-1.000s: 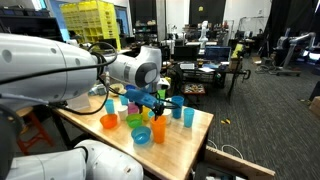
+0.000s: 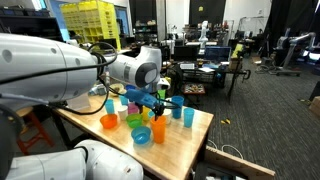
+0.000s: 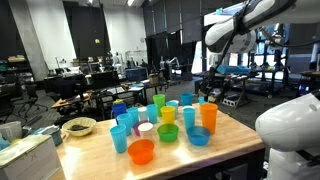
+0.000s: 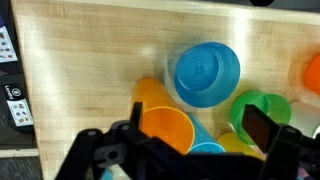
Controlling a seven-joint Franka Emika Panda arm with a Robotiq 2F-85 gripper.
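My gripper stands open above the table, its two dark fingers apart at the bottom of the wrist view. Below, between and ahead of them, a tall orange cup (image 4: 158,108) shows its rim, and a blue bowl (image 4: 207,76) lies just beyond. In exterior view 2 the orange cup (image 3: 209,118) is upright near the table's right end, with the blue bowl (image 3: 198,136) beside it. The gripper (image 3: 205,82) hangs over this end, clear of the cups. Nothing shows between the fingers.
A green bowl (image 4: 242,108) sits right of the blue one, partly behind a finger. An orange bowl (image 3: 141,152) and several coloured cups crowd the table's middle. Bare wood (image 4: 85,75) lies left of the orange cup. A wicker basket (image 3: 78,127) stands farther off.
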